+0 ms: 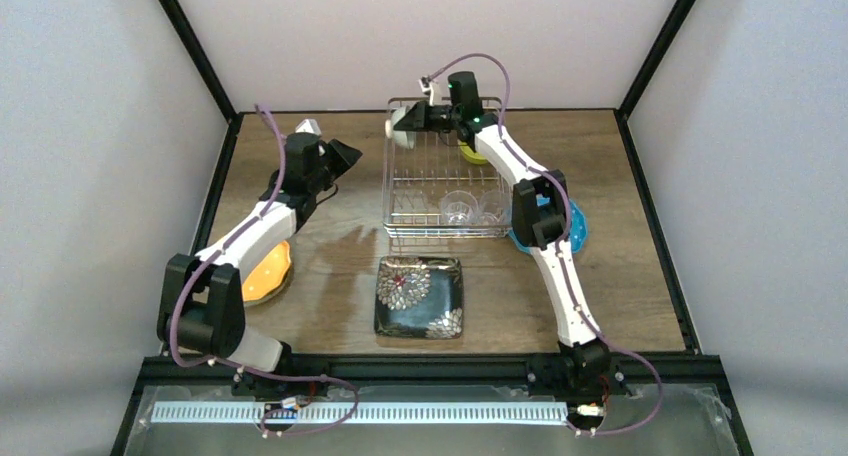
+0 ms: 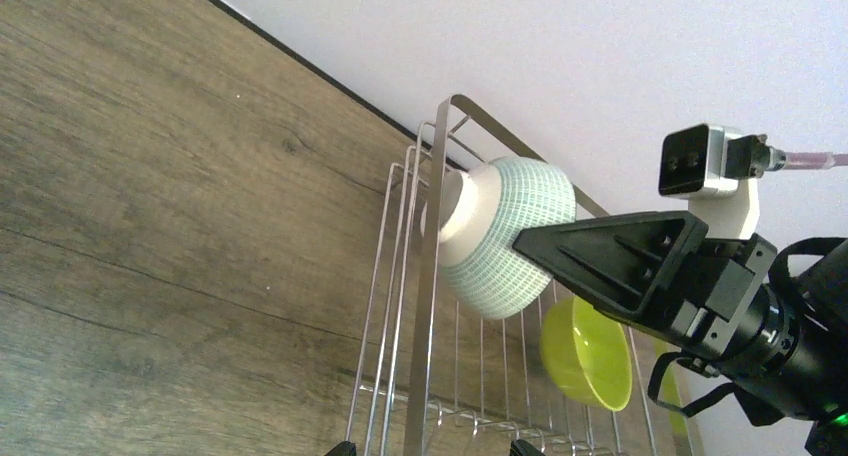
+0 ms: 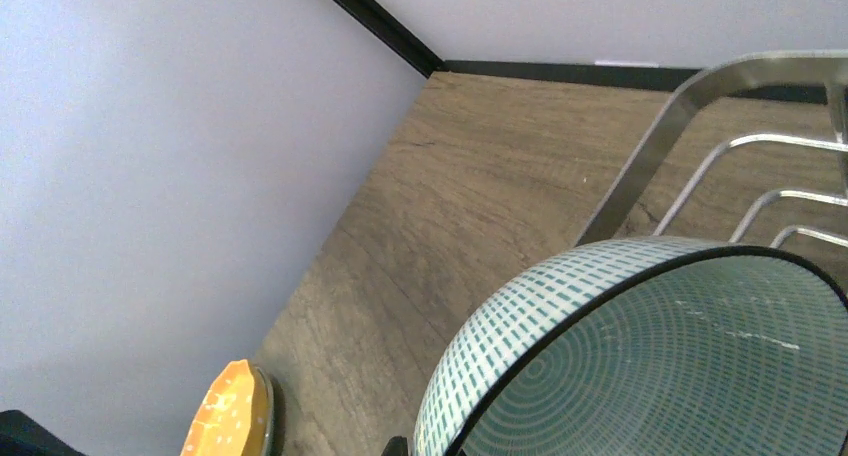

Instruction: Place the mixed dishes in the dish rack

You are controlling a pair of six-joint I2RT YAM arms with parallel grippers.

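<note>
My right gripper is shut on a pale green checked bowl, held tipped on its side at the rear left corner of the wire dish rack; in the right wrist view the bowl fills the lower right. A lime green bowl sits in the rack under my right arm, with clear glasses at the front. My left gripper hangs left of the rack; whether its fingers are open is unclear, as only the tips show in the left wrist view.
An orange dish lies at the left beside my left arm. A dark patterned square dish is in front of the rack. A blue dish is at the right, partly under my right arm. Bare table lies left of the rack.
</note>
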